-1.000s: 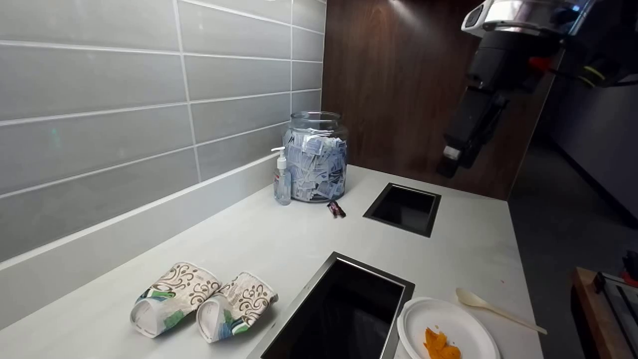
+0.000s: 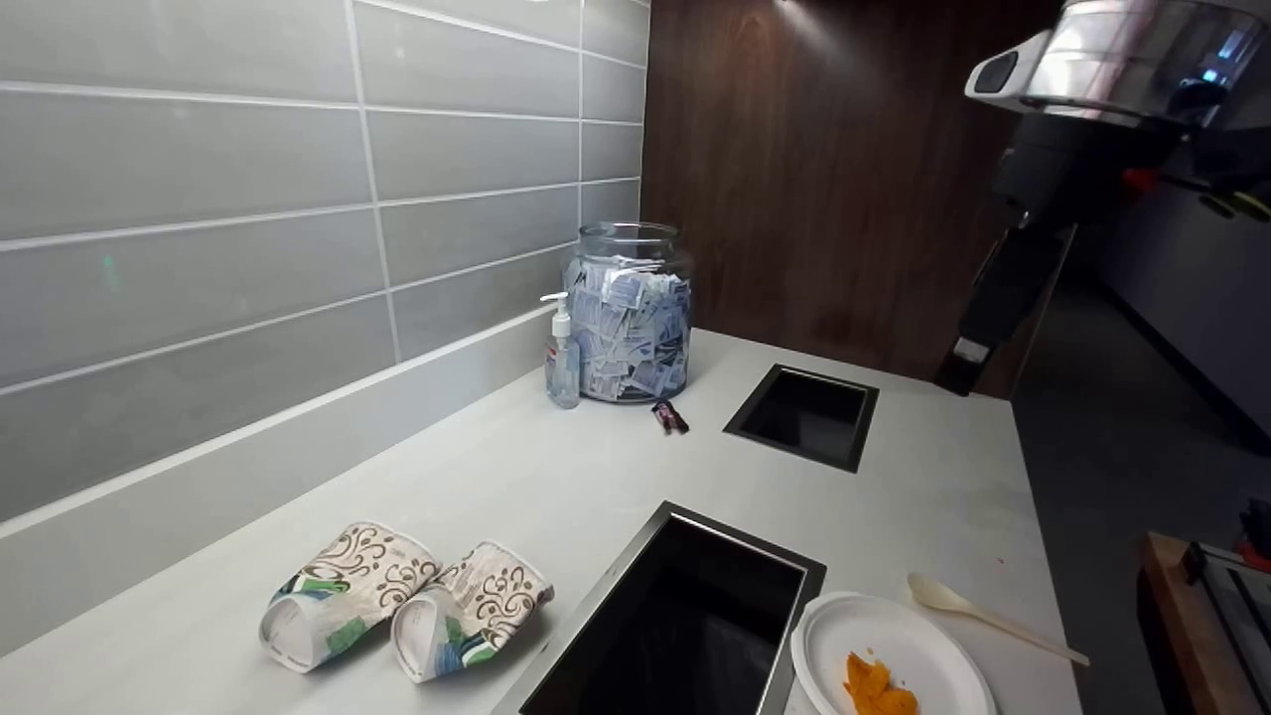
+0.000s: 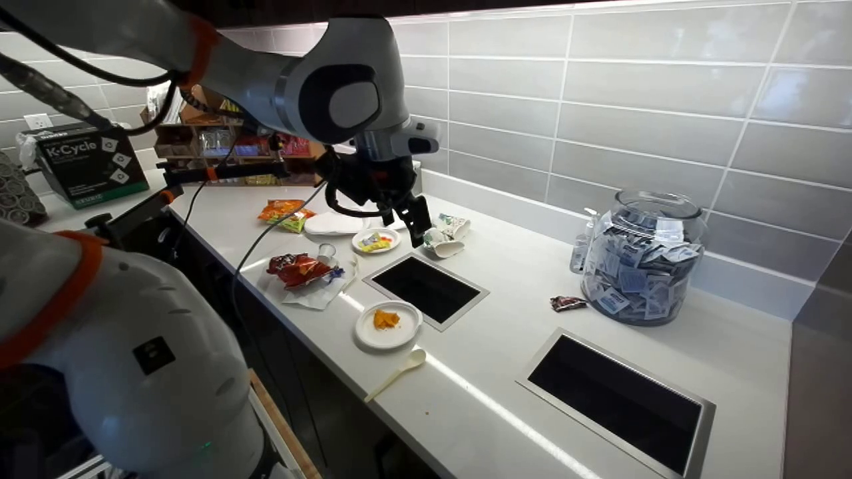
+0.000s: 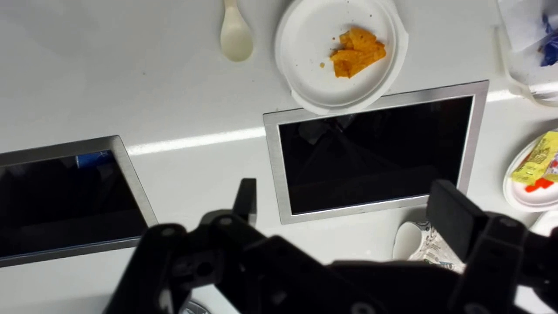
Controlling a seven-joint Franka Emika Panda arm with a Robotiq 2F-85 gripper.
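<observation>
My gripper is open in the wrist view, its two black fingers wide apart with nothing between them. Well above the counter it hangs, clear of every object; in exterior view 1 it shows at the upper right (image 2: 965,367). Below it in the wrist view lies a dark framed opening (image 4: 376,157). A white plate (image 4: 308,78) with orange chip pieces (image 4: 361,51) overlaps that opening's edge. Beside the plate rests a pale spoon (image 4: 236,39). Two crumpled patterned paper cups (image 2: 357,584) (image 2: 489,602) lie on their sides; one finger partly covers a cup (image 4: 408,240) in the wrist view.
A glass jar of packets (image 3: 639,271), a pump bottle (image 2: 562,363) and a small dark wrapper (image 3: 568,303) stand or lie near the tiled wall. Another framed opening (image 3: 615,399) is close by. Snack bags (image 3: 299,270) and a smaller plate (image 3: 363,242) occupy the counter's other end.
In exterior view 1 my gripper has moved right and slightly lower in the picture. The cups, plate, spoon, jar and bottle are where they were.
</observation>
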